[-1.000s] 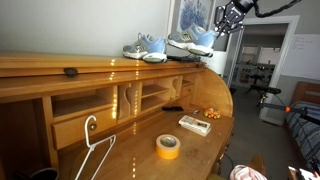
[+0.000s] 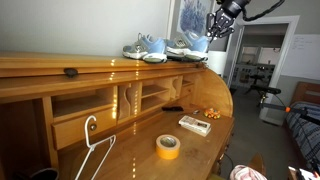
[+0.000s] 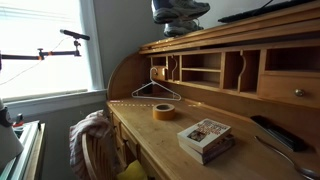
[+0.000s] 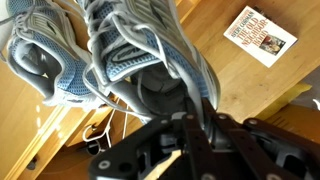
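Note:
At the right end of the desk's top shelf (image 2: pixel 100 64), my gripper (image 2: pixel 214 34) is shut on a grey-blue running shoe (image 2: pixel 198 47). From above, the wrist view has this held shoe (image 4: pixel 150 45) close up, its opening towards me. The gripper pinches its edge; the exact contact is partly hidden. Another shoe (image 4: pixel 50 50) of the same kind lies to its left, apart from my fingers. Whether the held shoe rests fully on the shelf, I cannot tell.
On the desktop below are a roll of orange tape (image 2: pixel 167 147), a book (image 3: pixel 205 138) and a white hanger (image 2: pixel 92 150). A dark object (image 3: pixel 277 131) lies beside the book. A chair (image 3: pixel 92 145) stands by the desk.
Over the last second the held shoe and my gripper have come down to the shelf top. In the last second little else has moved. The other shoe stays put.

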